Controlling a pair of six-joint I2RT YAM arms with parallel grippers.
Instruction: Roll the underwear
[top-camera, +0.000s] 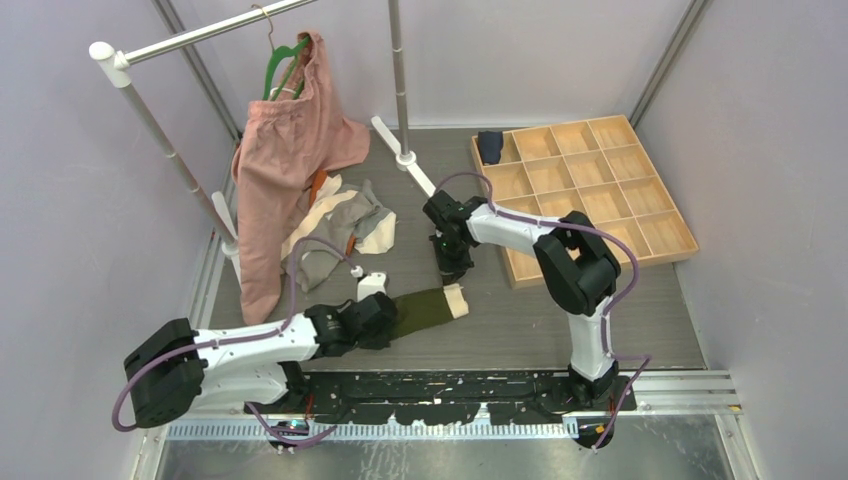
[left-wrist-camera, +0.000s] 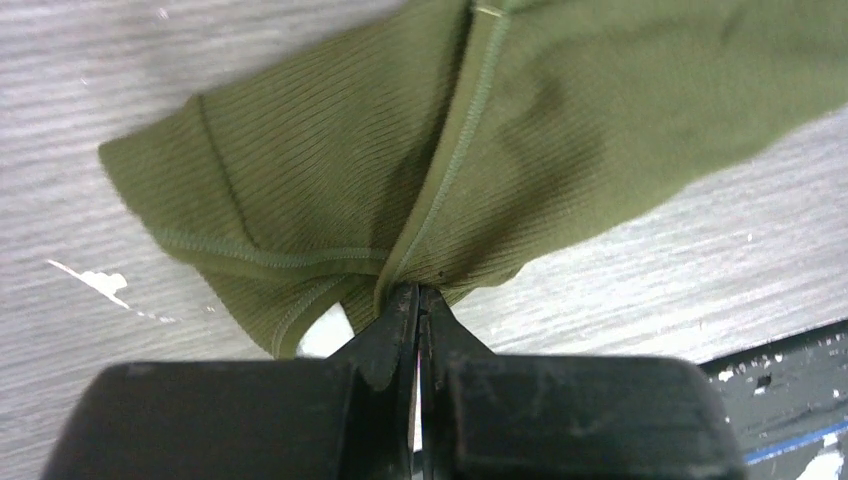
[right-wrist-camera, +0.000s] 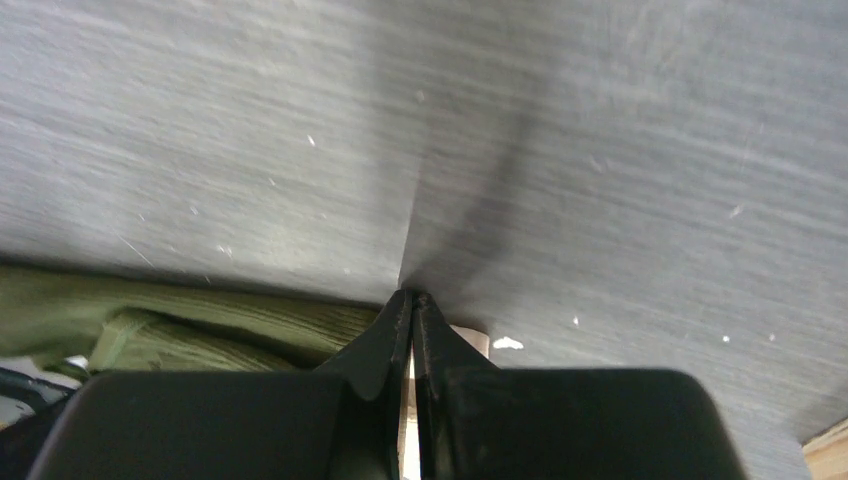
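The olive green underwear (top-camera: 422, 311) lies folded into a strip on the table, with a pale band (top-camera: 456, 302) at its right end. At its left end, my left gripper is shut with its tips against a seamed edge of the green cloth (left-wrist-camera: 300, 180); whether cloth is pinched there is hard to see. My right gripper is shut on the pale end of the underwear, whose green part (right-wrist-camera: 230, 315) stretches off to the left in the right wrist view. In the top view the left arm covers part of the cloth.
A wooden compartment box (top-camera: 600, 190) stands at the back right, a dark rolled item (top-camera: 490, 147) in its far corner cell. Grey and cream garments (top-camera: 345, 225) lie behind my left arm. Pink pants (top-camera: 290, 150) hang from a rack (top-camera: 200, 38). Table space right of the underwear is clear.
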